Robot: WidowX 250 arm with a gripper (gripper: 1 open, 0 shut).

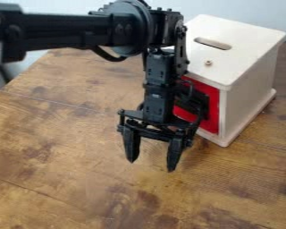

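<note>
My black gripper (152, 156) points down over the wooden table (62, 170), its two fingers apart with nothing between them. It hangs in front of a pale wooden box (247, 85) with a slot in the lid, a small knob and a red front panel (207, 128), which my arm partly hides.
The table is bare to the left of the gripper and in the foreground. A white wall stands behind the table at the upper left. The box takes up the right rear of the view.
</note>
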